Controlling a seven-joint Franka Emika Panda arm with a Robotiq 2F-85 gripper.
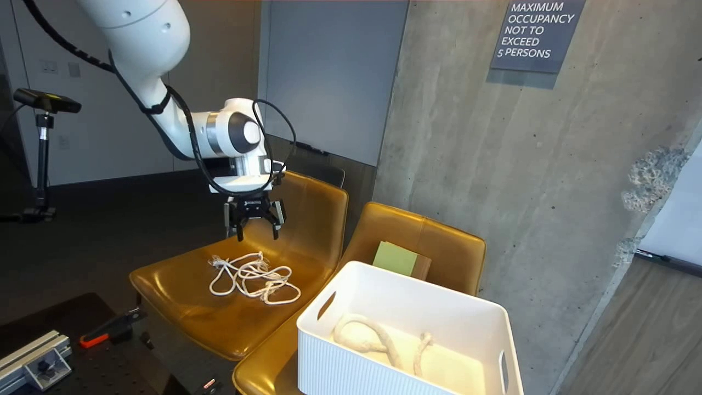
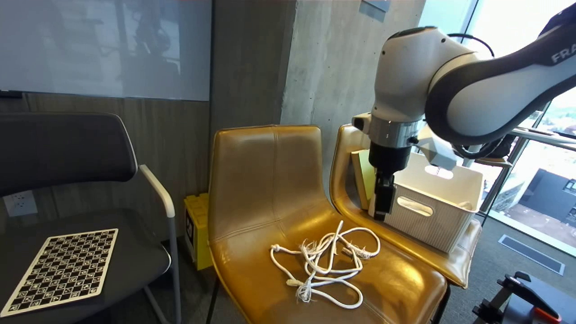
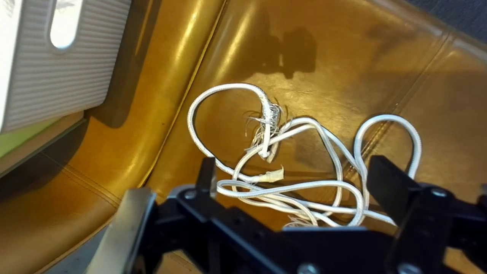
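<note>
A tangled white rope lies loose on the brown leather chair, its frayed ends showing in the wrist view, where the rope spreads between and beyond the fingers. Above it hangs my gripper, apart from the rope, fingers wide open and empty. From the side, the gripper is over the half of the seat nearer the white bin. That bin stands on the neighbouring brown chair, with a thick pale rope inside it.
A green book-like block leans between the bin and the second chair's backrest. A black chair bearing a checkered board stands to one side. A yellow box sits on the floor between chairs.
</note>
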